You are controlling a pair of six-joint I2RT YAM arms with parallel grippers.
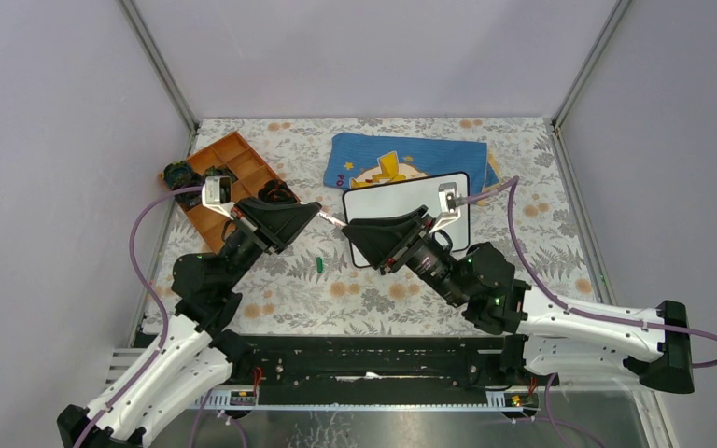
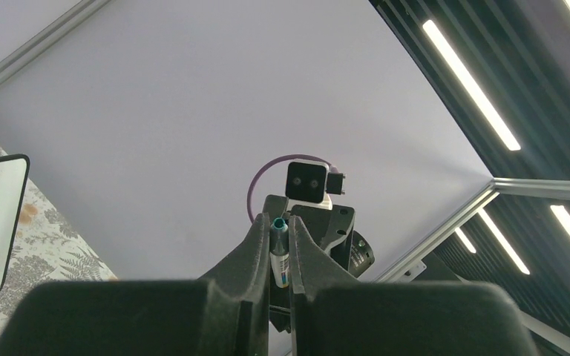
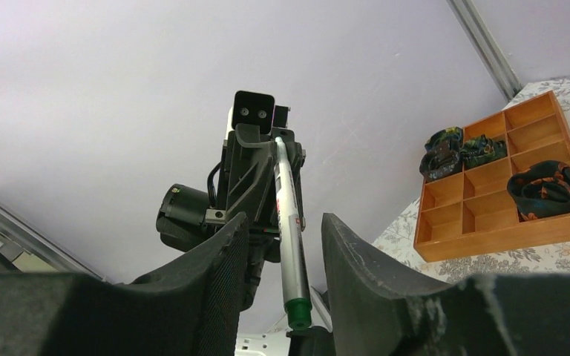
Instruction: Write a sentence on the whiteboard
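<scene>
A slim white marker [image 3: 289, 222] with a green end spans the gap between my two grippers, in the air above the table. My left gripper is shut on its far end; a teal ring shows there between the fingers. In the right wrist view the green end lies between the fingers of my right gripper, which is part open, with gaps on both sides of the marker. The whiteboard [image 1: 401, 193], blank where visible, lies on the table, partly covered by the right gripper. A small green piece [image 1: 319, 265] rests left of it.
A wooden compartment tray [image 3: 482, 248] with dark rolled cloths [image 3: 545, 189] stands at the back left. Behind the whiteboard lies a blue cloth [image 1: 448, 154] with a cartoon figure. The front left of the patterned tabletop [image 1: 285, 313] is clear.
</scene>
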